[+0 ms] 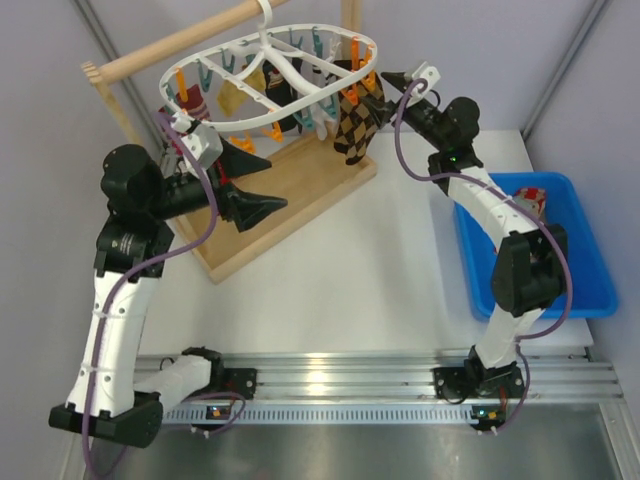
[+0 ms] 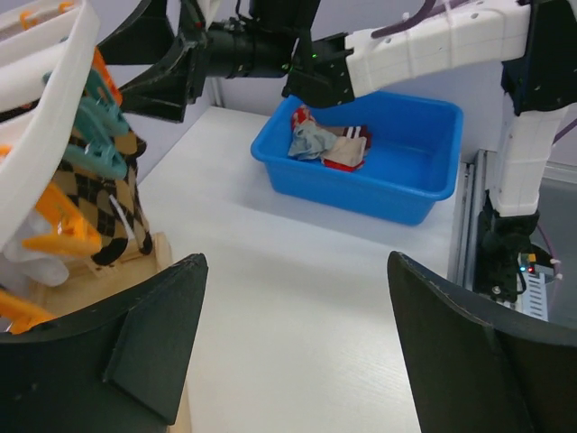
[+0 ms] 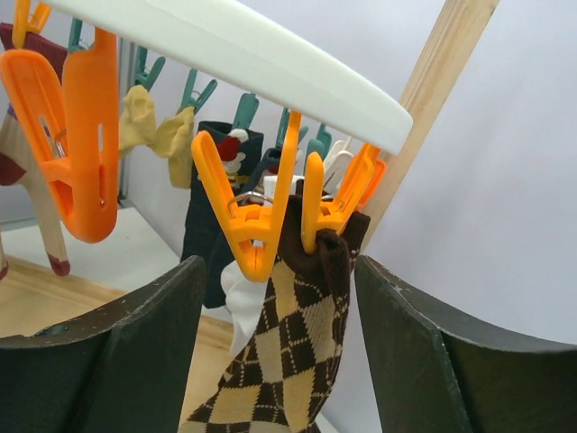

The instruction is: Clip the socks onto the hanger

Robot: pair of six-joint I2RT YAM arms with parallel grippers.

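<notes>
The white oval hanger [image 1: 262, 126] hangs from a wooden stand, with orange and teal clips and several socks on it. A checkered sock [image 3: 297, 361] hangs beneath orange clips [image 3: 257, 234] at the hanger's right end, directly ahead of my open right gripper [image 1: 385, 100], whose fingers are apart just beside it. My left gripper [image 1: 245, 182] is open below the hanger's left front, with nothing seen between its fingers. A red sock there is mostly hidden behind it in the top view. Yellow, black and white socks hang farther back.
A blue bin [image 1: 585, 270] with loose socks [image 2: 343, 149] stands on the right of the white table [image 1: 360, 270]. The wooden base [image 1: 300, 225] lies under the hanger. The table's front middle is clear.
</notes>
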